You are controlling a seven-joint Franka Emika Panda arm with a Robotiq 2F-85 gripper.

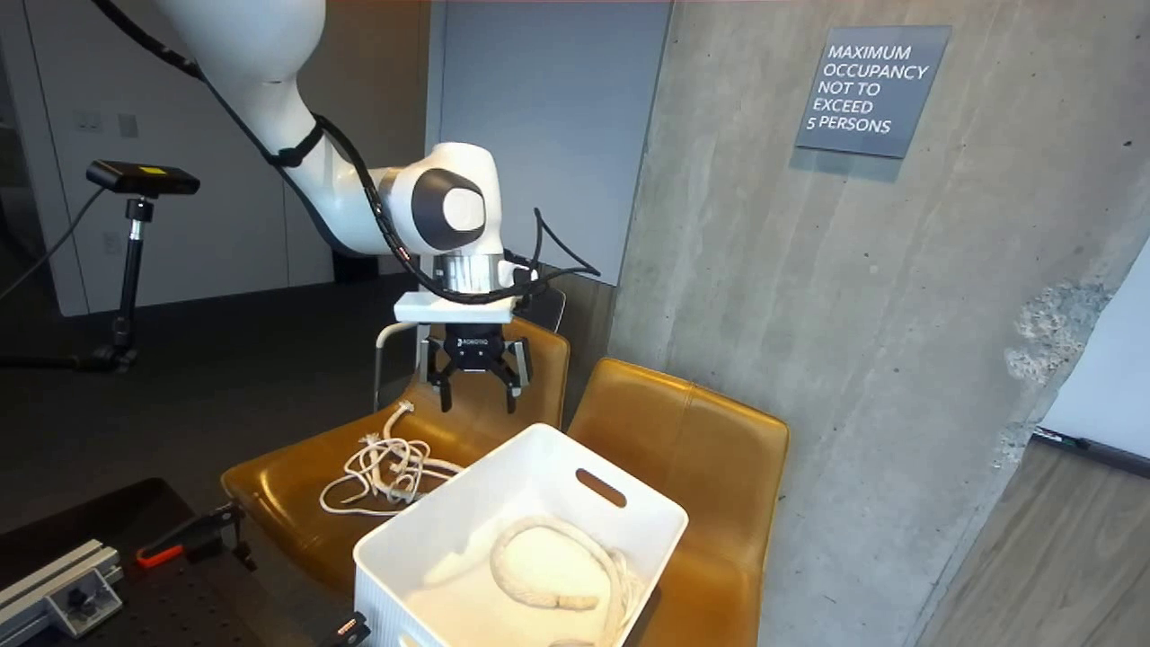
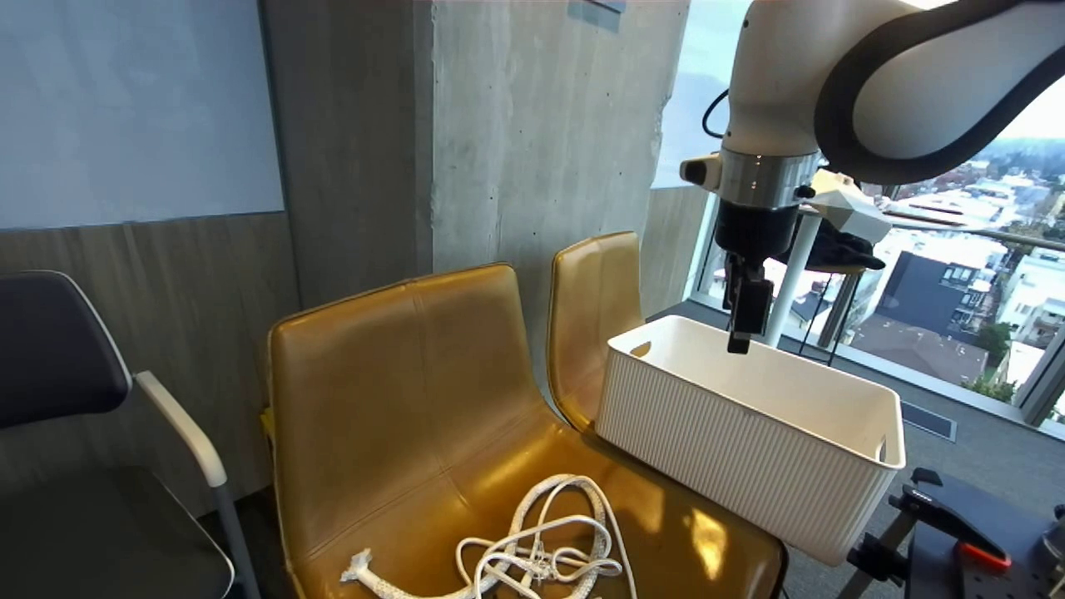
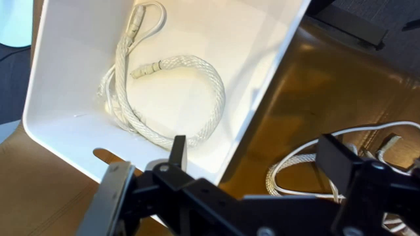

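My gripper [image 1: 476,403] hangs open and empty, fingers down, above the bin's rim in exterior view 1. The white ribbed bin [image 2: 739,429] stands across the two tan chairs. Inside it a thick pale braided rope [image 3: 218,88] curls on the floor, with thinner cord bunched near one wall. Outside, a tangle of white rope and cord [image 2: 539,544] lies on the seat of the nearer tan chair [image 2: 399,399]. In the wrist view one finger [image 3: 179,151] overlaps the bin's corner, while the other finger [image 3: 334,161] covers part of that tangle.
A second tan chair [image 1: 690,453] stands against the concrete pillar. A dark table with a red-handled clamp [image 1: 178,539] is at the lower left. A camera on a stand [image 1: 140,178] rises at the left. The air above the bin is otherwise clear.
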